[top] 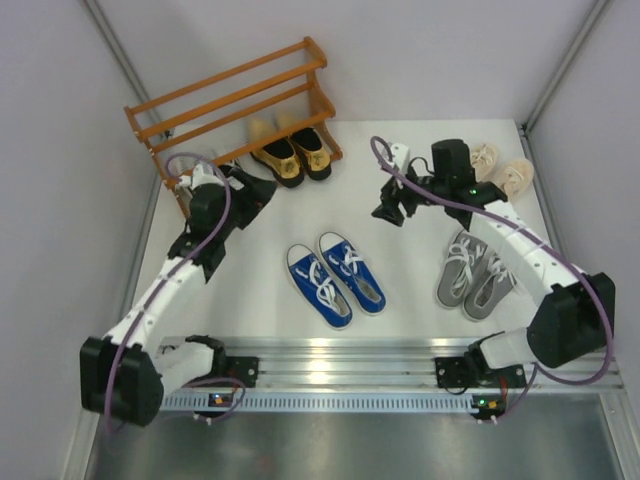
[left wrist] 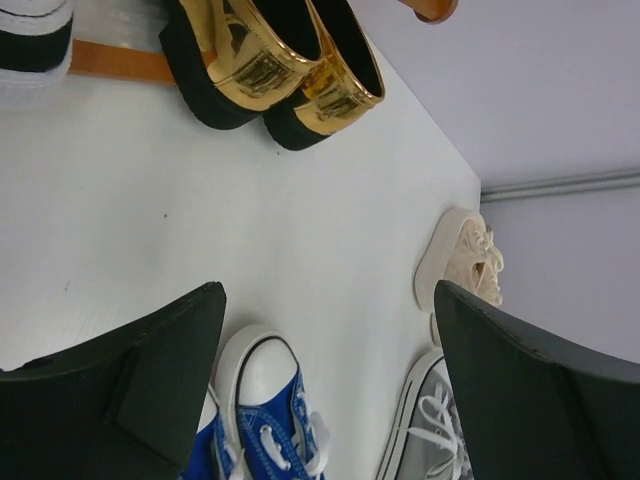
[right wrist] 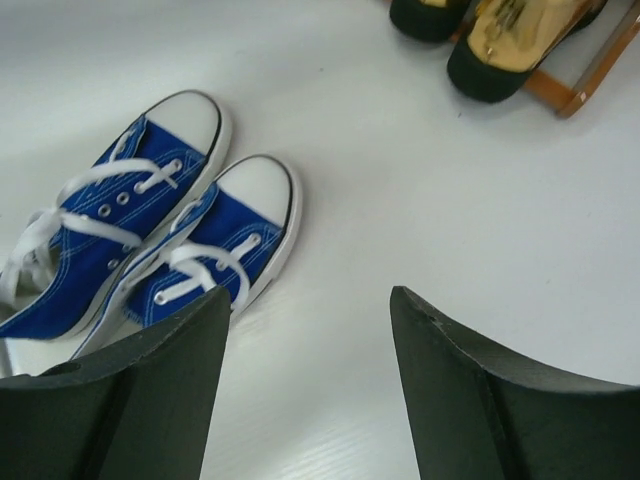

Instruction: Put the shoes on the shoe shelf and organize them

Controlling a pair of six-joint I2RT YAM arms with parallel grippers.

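The wooden shoe shelf [top: 230, 97] stands at back left, with yellow-gold, dark-soled shoes [top: 280, 160] [left wrist: 250, 60] on its lower level. My left gripper [top: 250, 195] hovers at the shelf's front, open and empty; it hides the black-and-white shoes there, partly seen in the left wrist view. My right gripper [top: 393, 210] is over bare table right of centre, apart from the shoes, with nothing between its fingers. Blue sneakers [top: 317, 283] [right wrist: 140, 200] lie at front centre, grey sneakers [top: 458, 270] at right, cream shoes [top: 512, 178] at back right, partly behind the right arm.
The white table [top: 340, 205] is clear between the shelf and the blue sneakers and at front left. Walls bound the workspace at the back and sides, and metal rails [top: 340, 365] run along the front.
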